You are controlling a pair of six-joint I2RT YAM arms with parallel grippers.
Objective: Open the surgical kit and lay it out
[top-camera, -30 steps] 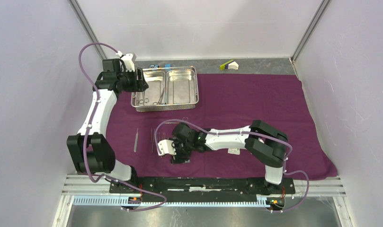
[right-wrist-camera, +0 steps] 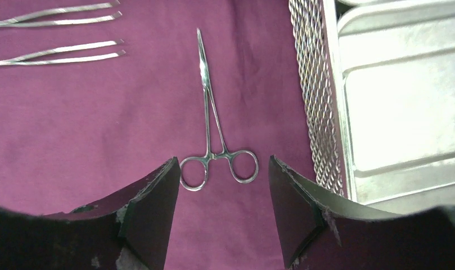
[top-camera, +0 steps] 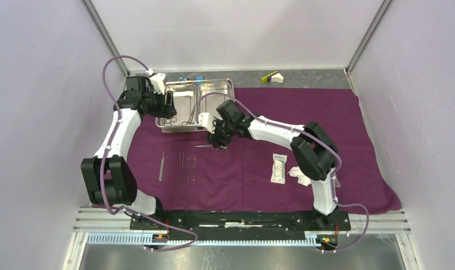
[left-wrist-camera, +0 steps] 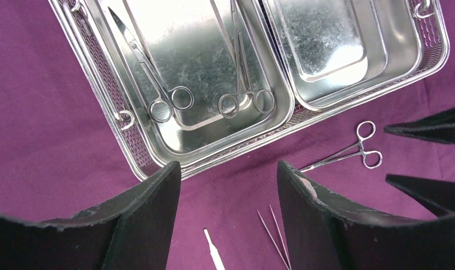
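The steel kit tray (top-camera: 176, 129) holds two compartments, with scissors (left-wrist-camera: 153, 79) and another ringed instrument (left-wrist-camera: 236, 67) in the left one. My left gripper is open above the tray's left front part, fingers empty. My right gripper hangs open over a clamp (right-wrist-camera: 207, 126) lying on the purple cloth in front of the tray, apart from it. In the top view several tweezers (top-camera: 188, 166) and a scalpel handle (top-camera: 161, 166) lie in a row on the cloth at front left.
A wrapped packet (top-camera: 278, 169) and white gauze (top-camera: 300, 175) lie at front right. The back right of the cloth (top-camera: 309, 107) is clear. Small items stand on the grey strip behind. Walls bound both sides.
My right arm has swung back from the front tweezers toward the tray's front, uncovering the packet. My left gripper has moved slightly toward the front.
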